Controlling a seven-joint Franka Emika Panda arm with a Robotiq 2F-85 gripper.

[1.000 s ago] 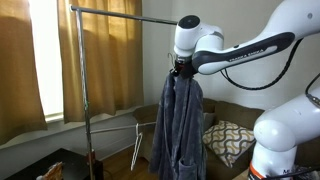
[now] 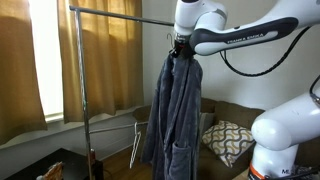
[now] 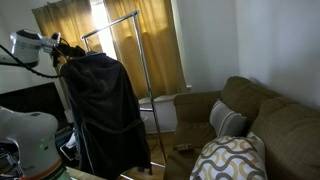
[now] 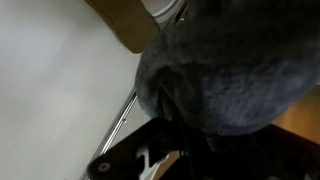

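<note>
A long dark grey garment (image 2: 175,115) hangs from my gripper (image 2: 181,50), which is shut on its top. A thin hook-like wire (image 2: 169,40) shows just beside the gripper; whether it belongs to a hanger inside the garment I cannot tell. Seen from the other side, the garment (image 3: 98,115) spreads wide in front of the metal clothes rack (image 3: 145,70). In the wrist view, grey cloth (image 4: 225,80) fills much of the picture, with the black gripper fingers below it. The rack's top bar (image 2: 120,15) runs close to the gripper's height.
A white hanger (image 2: 136,145) hangs low at the rack. Behind are a brown sofa (image 3: 285,120) and a patterned cushion (image 3: 228,158). Orange curtains (image 2: 110,60) cover the window wall. The rack's upright (image 2: 82,80) stands left of the garment.
My gripper has risen, lifting the garment with it, and the cloth has shifted a little to the left in exterior view 1. The rack looks unmoved.
</note>
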